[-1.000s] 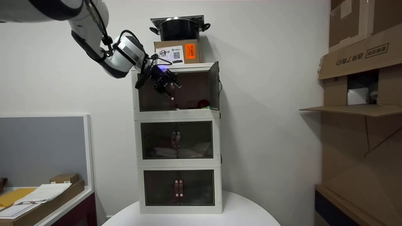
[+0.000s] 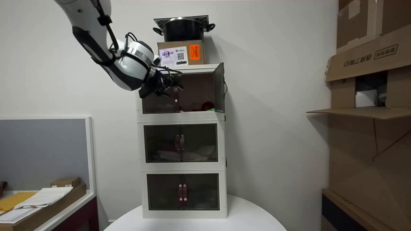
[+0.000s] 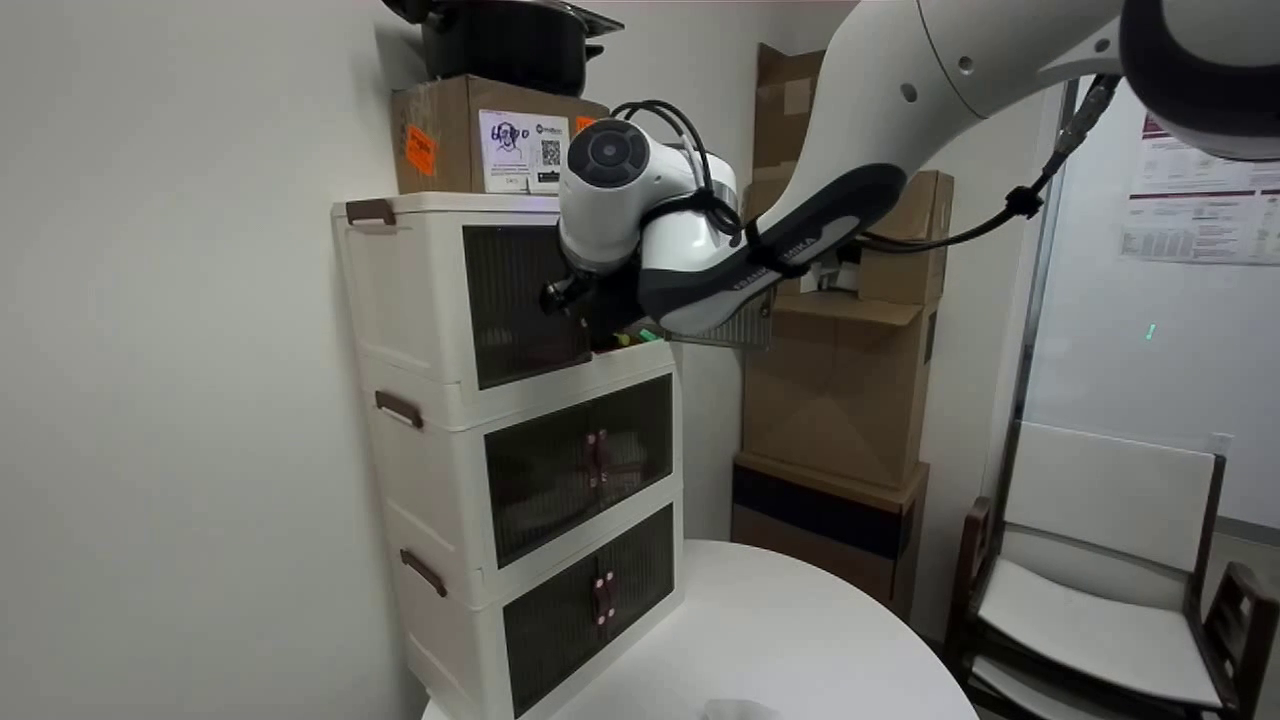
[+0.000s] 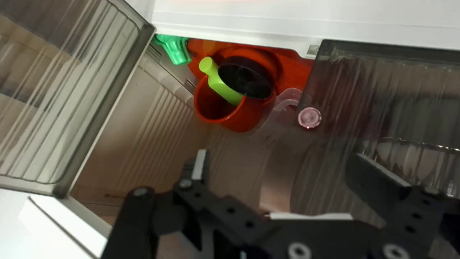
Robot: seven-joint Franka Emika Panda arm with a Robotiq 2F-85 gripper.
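Observation:
My gripper is open at the front of the top cabinet compartment, its fingers spread with nothing held between them. In exterior view 1 the gripper (image 2: 175, 90) overlaps the left door (image 2: 158, 106), which is shut. The right door (image 2: 219, 88) of that compartment is swung wide open. Inside, the wrist view shows a red cup (image 4: 241, 118) with a lime-green handle (image 4: 224, 88) and a round black piece in it. A green toy-like item (image 4: 174, 47) and a red object (image 4: 297, 67) lie close by. Exterior view 2 hides the fingertips behind the arm.
Two lower compartments (image 2: 181, 165) have their doors shut. A cardboard box (image 2: 198, 46) with a black pot (image 2: 183, 30) on it rests on the cabinet top. The round white table (image 2: 246, 213) is mostly bare. Large cardboard boxes (image 2: 366, 154) stand to the right.
The arm has shifted and turned at the wrist, and its forearm sits lower over the top compartment. The gripper stays near the left door. Both doors look unchanged.

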